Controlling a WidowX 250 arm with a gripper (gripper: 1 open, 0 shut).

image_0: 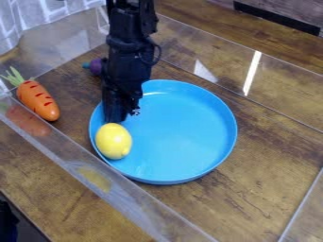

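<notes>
A black robot gripper (121,106) hangs down from the top of the camera view over the left rim of a blue plate (177,142). Its tips are just above a yellow egg-shaped object (113,142) that lies at the plate's left side. The dark fingers overlap each other, and I cannot make out anything held between them.
An orange toy carrot (38,100) lies at the left. A purple object (93,67) sits behind the arm, partly hidden. Clear panels edge the wooden table (252,113). The table right of the plate is bare.
</notes>
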